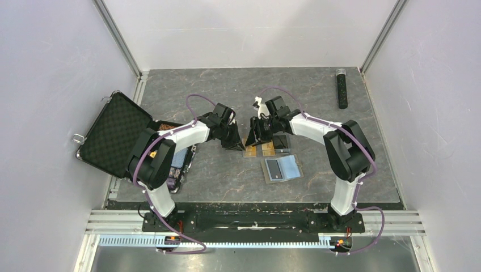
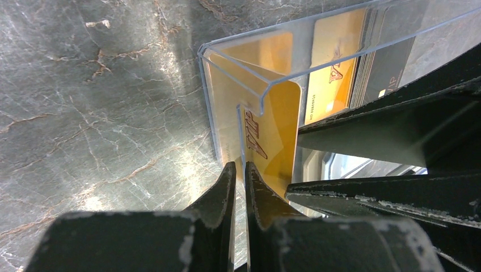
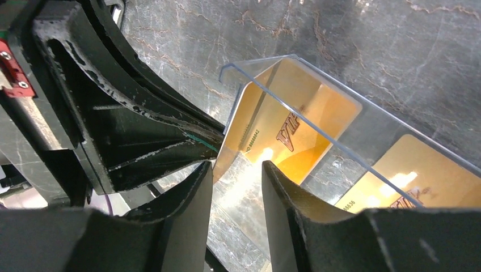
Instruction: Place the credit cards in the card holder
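The clear acrylic card holder (image 2: 340, 17) holds yellow cards (image 2: 329, 85) and dark cards (image 2: 385, 65). A yellow card (image 2: 272, 130) stands slightly tilted in its end compartment. My left gripper is shut on the holder's end wall, low beside that card. My right gripper is part open over the same end, its left finger at the edge of the yellow card (image 3: 306, 119) and holder wall, the other finger inside the holder. In the top view both grippers meet at the holder's left end.
An open black case (image 1: 113, 130) stands at the left. A tray with phone and blue item (image 1: 289, 166) lies in front of the holder. A microphone (image 1: 342, 90) lies at the back right. The back of the table is clear except for the microphone.
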